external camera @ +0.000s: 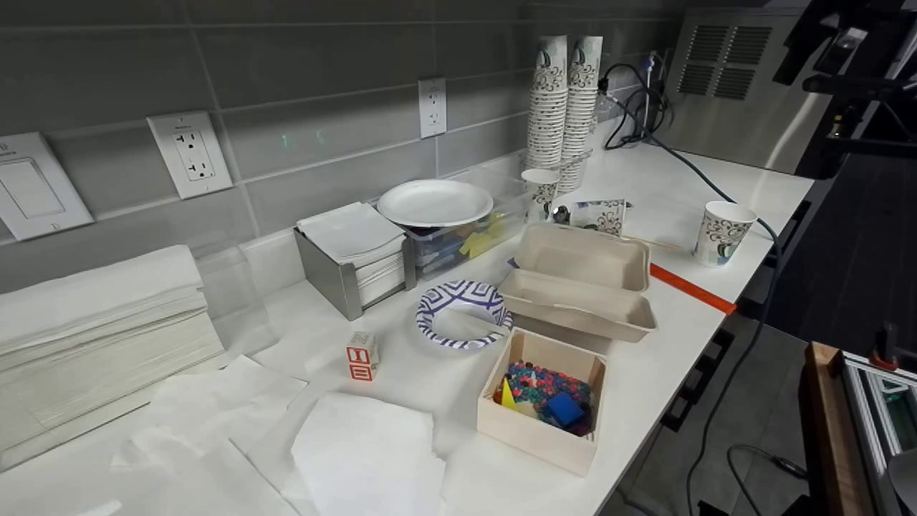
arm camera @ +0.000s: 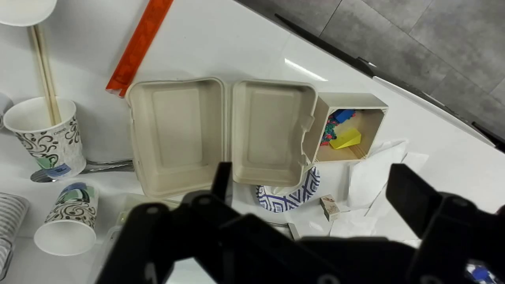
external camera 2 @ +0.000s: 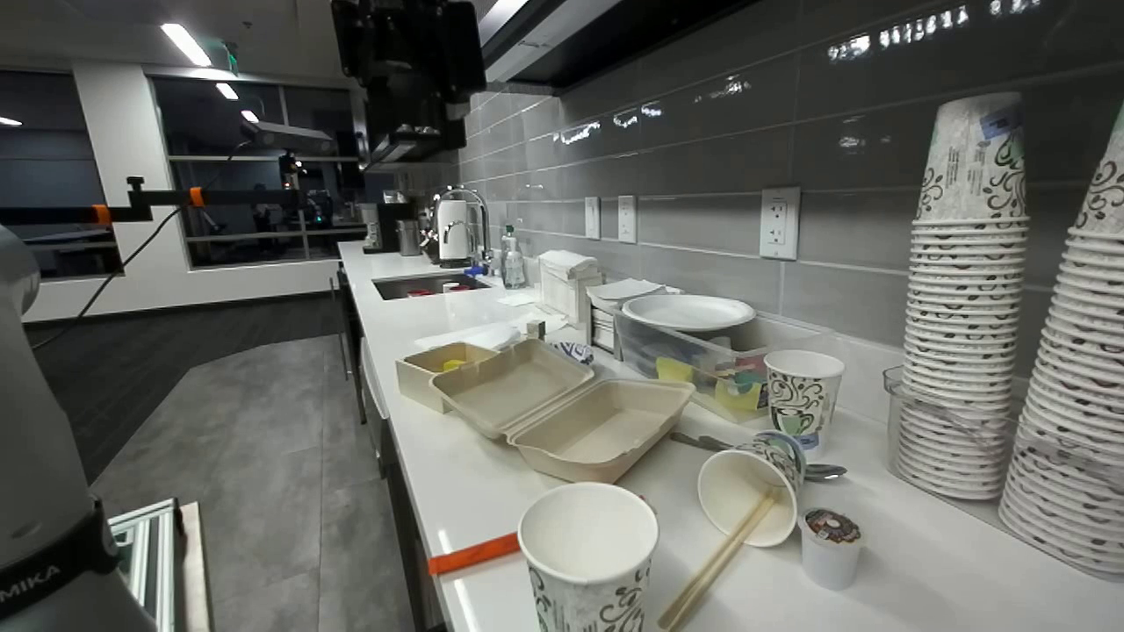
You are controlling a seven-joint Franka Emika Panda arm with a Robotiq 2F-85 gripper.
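My gripper is open in the wrist view, its dark fingers wide apart with nothing between them. It is above the counter. Beneath it are an open beige clamshell container [arm camera: 267, 135], a blue-patterned bowl [arm camera: 287, 201] partly covered by that container's edge, and a small lettered block [arm camera: 329, 207]. A wooden box [arm camera: 350, 100] stands next to the clamshell, holding small beads, a yellow wedge [arm camera: 348, 138] and a blue block [arm camera: 343, 115]. In exterior view 1 the lettered block [external camera: 362, 356] rests on the counter, left of the bowl [external camera: 464, 292].
An upright paper cup [external camera: 723, 232] stands near the counter edge by an orange strip [external camera: 693, 288]. Another cup [external camera 2: 748, 490] lies tipped, chopsticks [external camera 2: 716, 563] in its mouth. Tall cup stacks [external camera 2: 964, 316], a napkin holder [external camera: 344, 279] and a clear bin [external camera 2: 674, 353] line the wall.
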